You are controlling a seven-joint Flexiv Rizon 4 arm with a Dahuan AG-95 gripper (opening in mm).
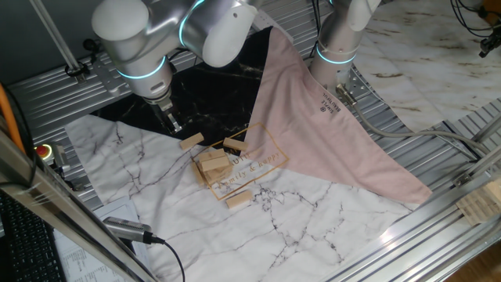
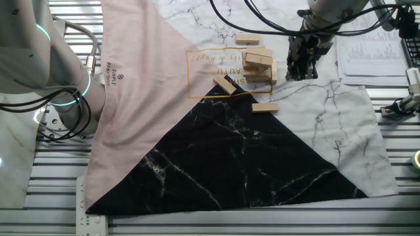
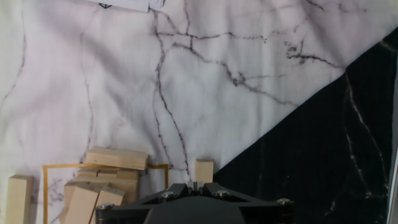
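My gripper [image 1: 178, 128] hangs above the cloth, to the upper left of the wooden blocks in exterior view 1. In the wrist view its fingertips meet at the bottom centre, shut, with nothing visible between them. Just past them in that view lies a single block [image 3: 204, 170], on the white part near the black edge. A pile of pale wooden blocks [image 1: 213, 164] sits near the gold printed frame. Loose blocks lie flat around it: one [image 1: 192, 141] nearest the gripper, another [image 1: 235, 145] towards the pink part, and a third [image 1: 238, 199] on the opposite side.
Underneath is a white, black and pink cloth [image 1: 329, 227] with some wrinkles, spread over a slatted metal table. Wide areas of it are bare. A metal post [image 1: 55, 172] and a cabled device [image 1: 129, 230] stand at the left. Papers [image 2: 371, 59] lie by the cloth's edge.
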